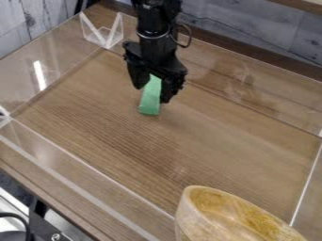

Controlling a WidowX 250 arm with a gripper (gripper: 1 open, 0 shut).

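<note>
A green object [150, 99], small and oblong, lies on the wooden table [151, 169] near the upper middle. My black arm reaches down from the top, and its gripper [153, 77] is just above and behind the green object, partly overlapping it in the view. Whether the fingers are open or shut is too unclear to tell.
A large yellow bowl-like object [227, 212] sits at the bottom right. A clear plastic V-shaped piece stands at the upper left edge. Most of the table around the green object is clear.
</note>
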